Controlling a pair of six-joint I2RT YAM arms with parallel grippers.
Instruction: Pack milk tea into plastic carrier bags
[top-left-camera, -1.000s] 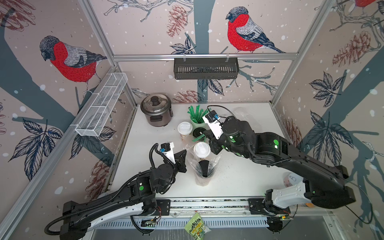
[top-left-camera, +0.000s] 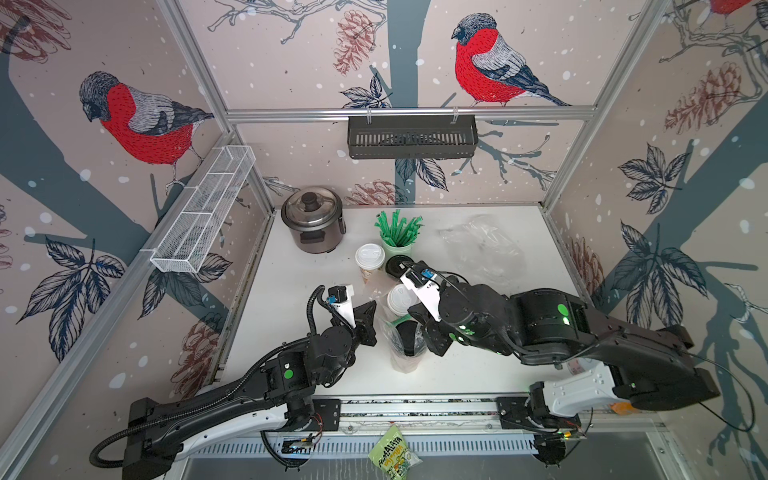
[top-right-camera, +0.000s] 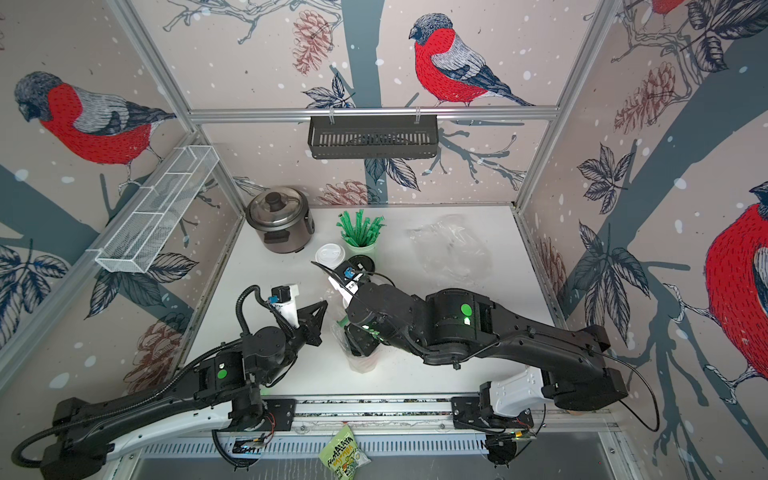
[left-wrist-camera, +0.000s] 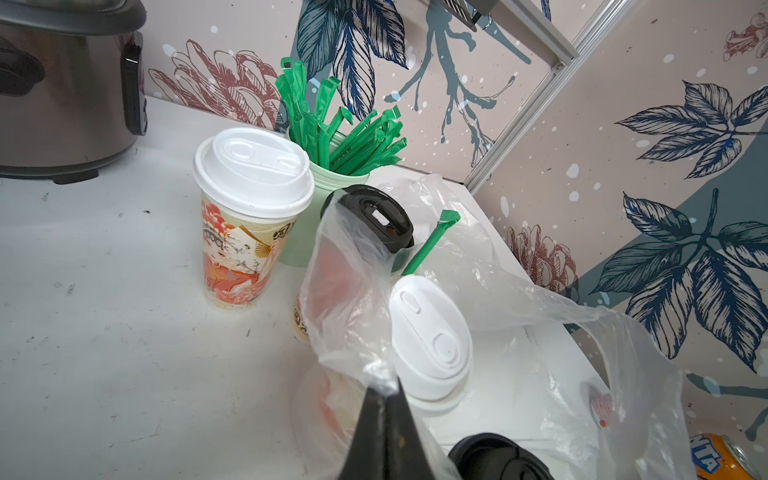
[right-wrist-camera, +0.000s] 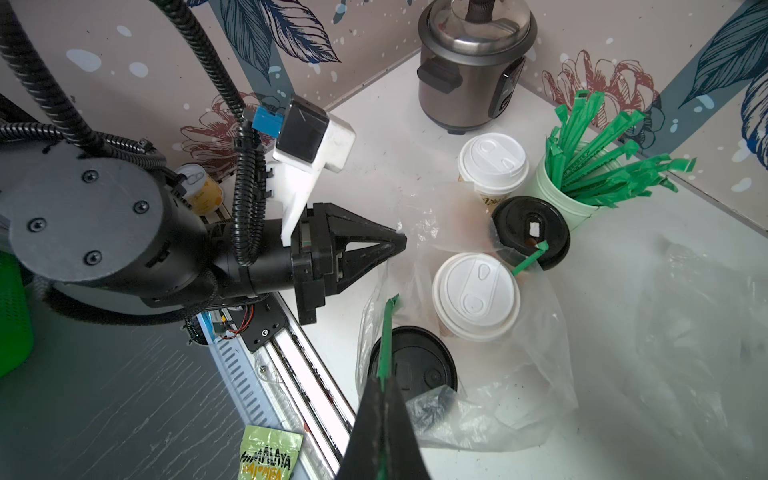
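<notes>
A clear plastic bag (right-wrist-camera: 536, 368) holds a white-lidded cup (right-wrist-camera: 476, 292) and a black-lidded cup (right-wrist-camera: 412, 352). My right gripper is above the bag's front, shut on a green straw (right-wrist-camera: 386, 328) beside the black lid. Another green straw (right-wrist-camera: 528, 260) lies by a rear black-lidded cup (right-wrist-camera: 530, 224). My left gripper (top-left-camera: 368, 320) is at the bag's left, shut; in the left wrist view bag film lies over its tips, and I cannot tell whether any is between them. A separate white-lidded cup (left-wrist-camera: 252, 232) stands behind the bag.
A straw holder (right-wrist-camera: 560, 200) and a rice cooker (top-left-camera: 312, 236) stand at the back. An empty-looking bag (top-right-camera: 448, 248) lies at the back right. The table's left side is mostly clear. A snack packet (top-left-camera: 392, 452) lies beyond the front edge.
My right gripper has moved forward, toward the front black lid, carrying the straw from the back of the bag. My left gripper has shifted slightly rightward.
</notes>
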